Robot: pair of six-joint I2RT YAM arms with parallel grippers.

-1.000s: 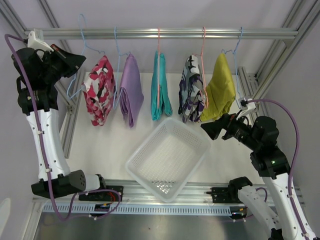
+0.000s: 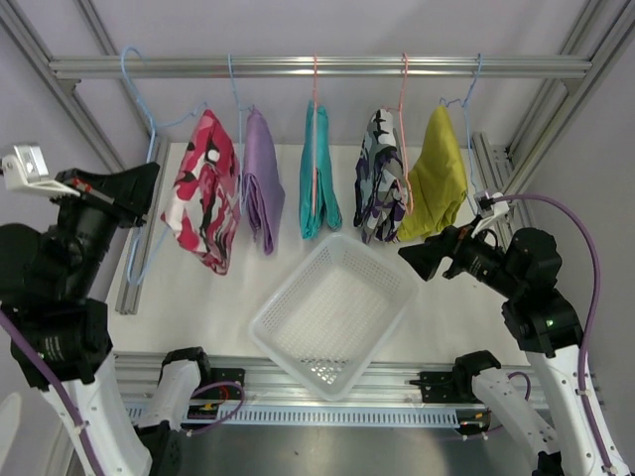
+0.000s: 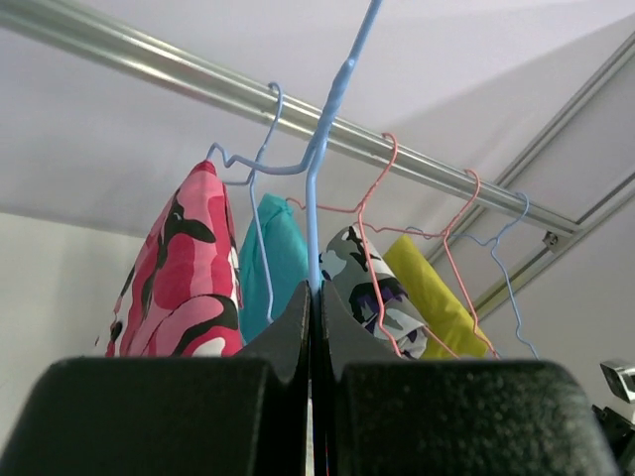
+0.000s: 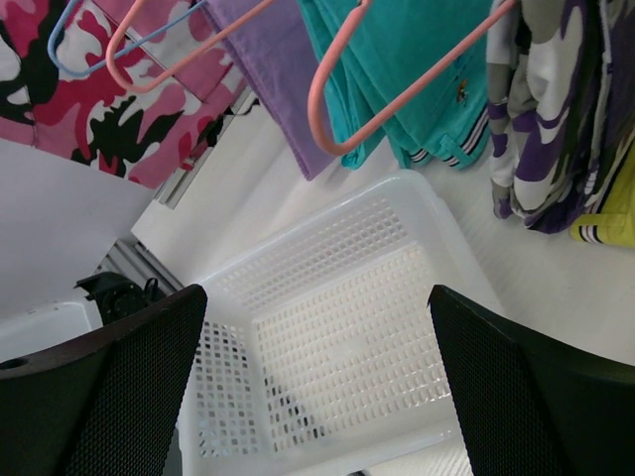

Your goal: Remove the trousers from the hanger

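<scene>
Pink camouflage trousers hang on a blue hanger at the left of the row. My left gripper is shut on that hanger; in the left wrist view the wire rises from between its fingertips. Purple, teal, patterned and yellow trousers hang to the right on their own hangers. My right gripper stands open below the yellow trousers, empty, its fingers over the basket in its wrist view.
A metal rail carries the other hangers. An empty white basket lies on the white board below the middle. Free board surrounds the basket; metal frame posts stand at both sides.
The left arm has moved toward the front, bringing the blue hanger down and left from the rail, with the pink trousers shifted lower. The right arm is unchanged.
</scene>
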